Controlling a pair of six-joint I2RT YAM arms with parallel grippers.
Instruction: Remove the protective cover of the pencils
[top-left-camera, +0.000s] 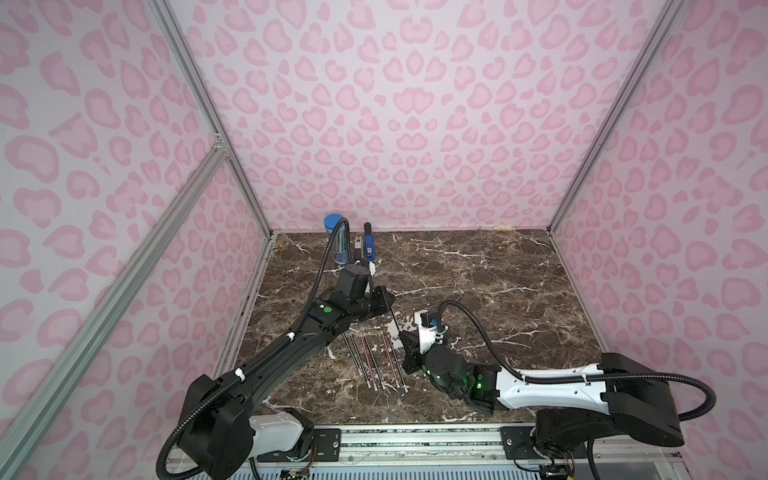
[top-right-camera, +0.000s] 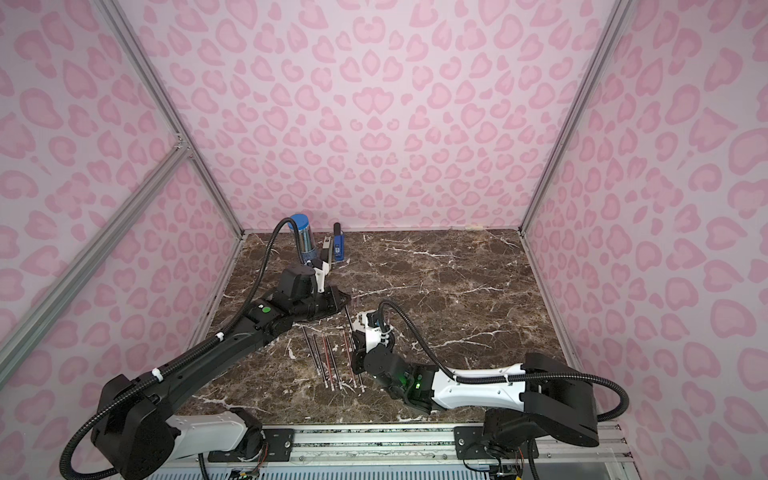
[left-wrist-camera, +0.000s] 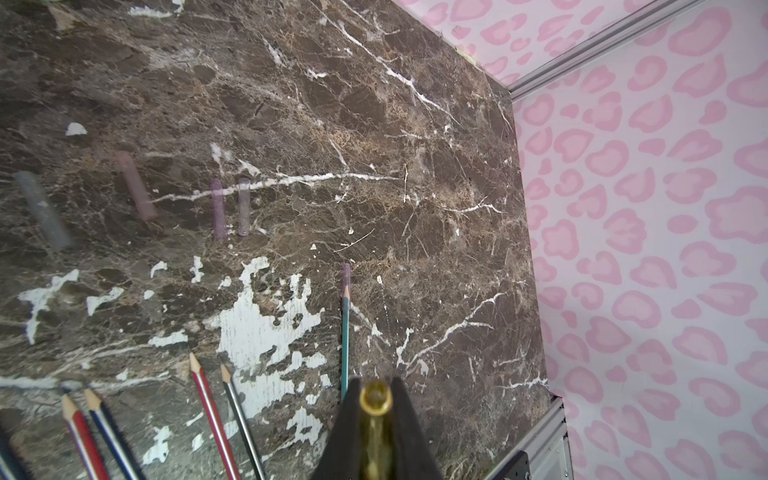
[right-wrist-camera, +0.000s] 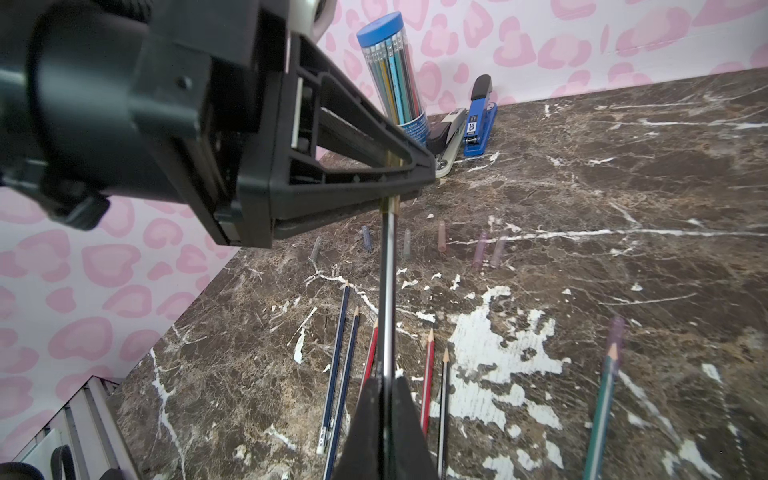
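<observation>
My left gripper is shut on a yellowish translucent cap at the top of an upright silver pencil. My right gripper is shut on that pencil lower down. Several pencils lie uncovered on the table, among them a red one, a navy one and a silver-dark one. A teal pencil at the right has a purple translucent cap at its tip. Loose translucent caps lie in a row beyond the pencils.
A blue-lidded jar of pencils, a blue stapler and a grey stapler stand at the back left. The dark marble table is clear at the back right. Patterned walls enclose it on the visible sides.
</observation>
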